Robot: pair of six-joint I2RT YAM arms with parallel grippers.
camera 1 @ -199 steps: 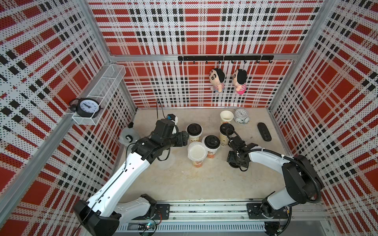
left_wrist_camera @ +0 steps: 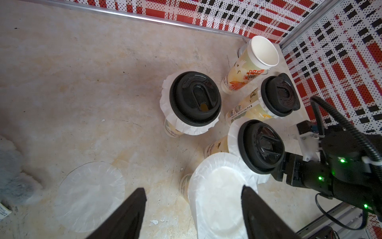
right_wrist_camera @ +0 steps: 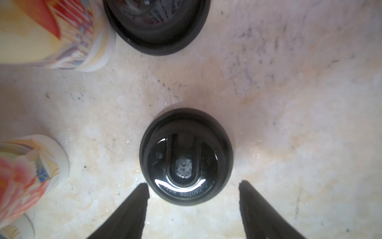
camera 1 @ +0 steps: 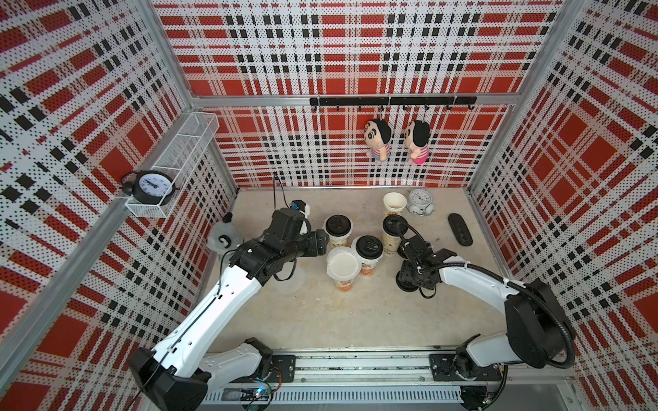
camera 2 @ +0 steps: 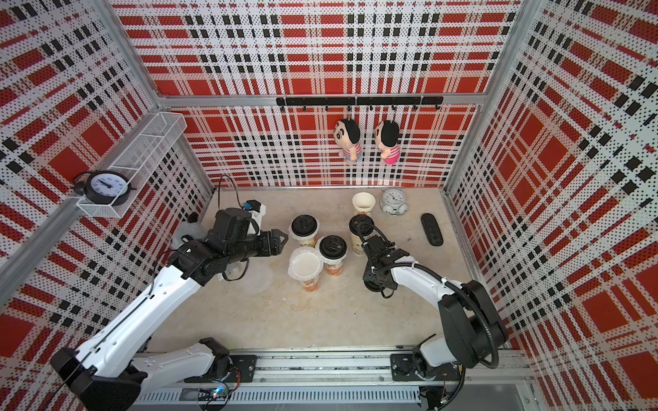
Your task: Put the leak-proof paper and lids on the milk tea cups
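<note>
One round leak proof paper (left_wrist_camera: 92, 196) lies flat on the table at the left. Another paper (camera 1: 342, 263) covers the front milk tea cup (camera 1: 344, 285). In the left wrist view, paper rims show under the black lids of a back cup (left_wrist_camera: 195, 98) and a middle cup (left_wrist_camera: 263, 146). My left gripper is open and empty, near the back cup in the top left view. The fingers (right_wrist_camera: 133, 209) of my right gripper stand apart on either side of a loose black lid (right_wrist_camera: 183, 159); whether they grip it is unclear.
A second loose lid (right_wrist_camera: 159, 27) lies behind the first. A lidded cup (camera 1: 392, 239) and an uncovered cup (camera 1: 394, 202) stand further back, near a clock (camera 1: 420, 201) and a dark remote (camera 1: 460, 229). Open table lies in front of the cups.
My right arm has shifted slightly right and its gripper has moved back a little, leaving more of the loose lid showing. The left arm and the cups look unmoved.
</note>
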